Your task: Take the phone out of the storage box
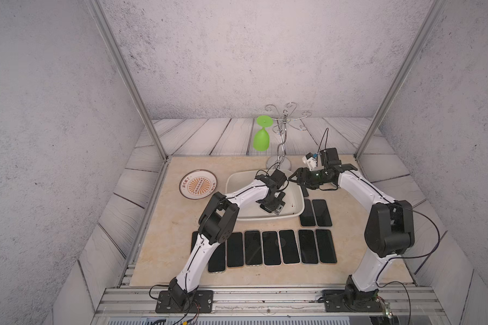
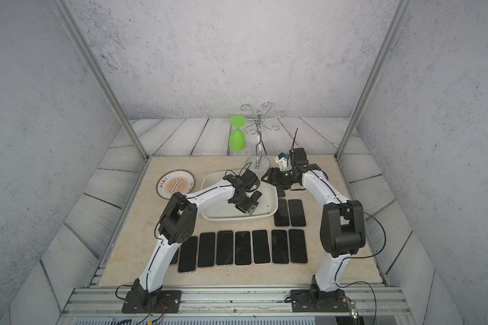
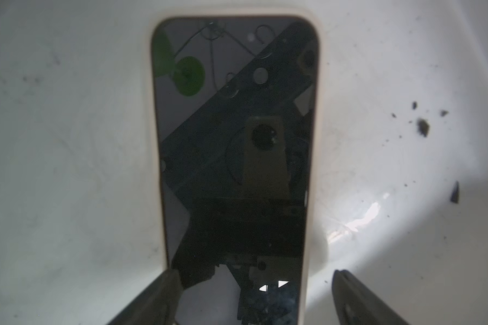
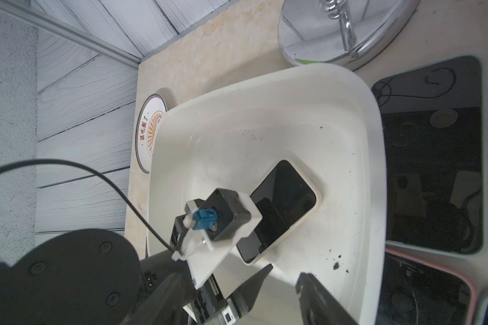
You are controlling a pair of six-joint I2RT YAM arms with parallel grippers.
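Observation:
A black-screened phone with a pale frame (image 3: 236,162) lies flat, screen up, on the floor of the white storage box (image 4: 374,162). My left gripper reaches down into the box. Its fingers stand apart on either side of the phone's near part: the left one seems close to the phone's edge, the right one has a gap. Whether either touches it I cannot tell. In the top views the left arm covers much of the phone. My right gripper hangs open over the box's right side, nothing between its fingers.
Several phones (image 1: 253,248) lie in a row in front of the box, with more (image 2: 296,213) at its right. A metal stand (image 1: 283,135) holding a green cup (image 1: 261,139) rises behind. The plate (image 1: 198,184) sits left. Bare table shows at the far right.

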